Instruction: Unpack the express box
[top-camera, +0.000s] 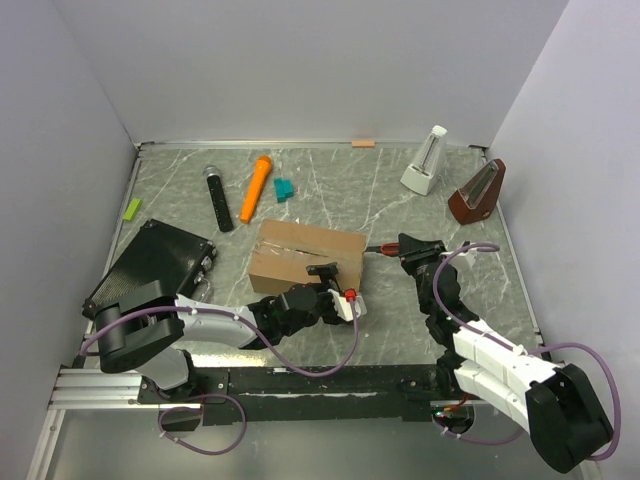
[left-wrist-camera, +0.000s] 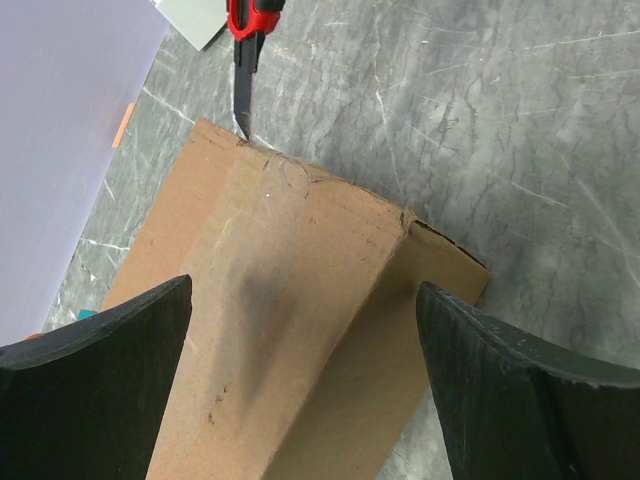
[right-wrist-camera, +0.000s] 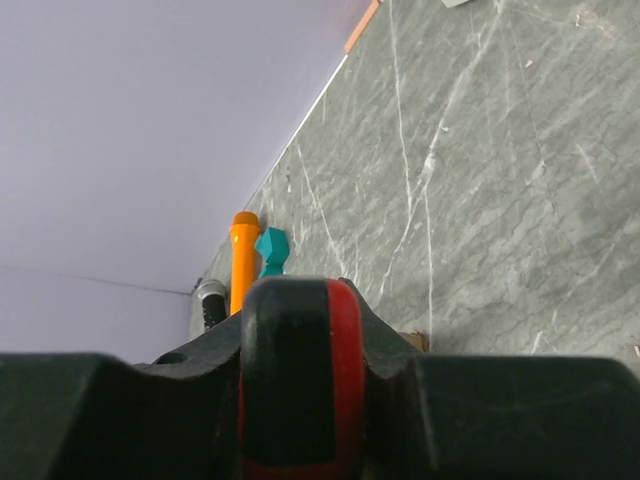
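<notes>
A taped cardboard box (top-camera: 300, 246) lies in the middle of the table. My left gripper (top-camera: 323, 278) is open over its front right part; in the left wrist view its fingers frame the box. My right gripper (top-camera: 402, 248), right of the box, is shut on a red-and-black knife (left-wrist-camera: 243, 85), whose blade points at the box's top edge at the tape seam, touching or very near it. In the right wrist view the knife's handle (right-wrist-camera: 300, 380) fills the space between the fingers and the blade is hidden.
A black case (top-camera: 150, 265) lies left. Microphones (top-camera: 256, 188), a teal piece (top-camera: 283, 190) and a green block (top-camera: 132, 209) are behind. Two metronomes (top-camera: 476, 190) stand at back right.
</notes>
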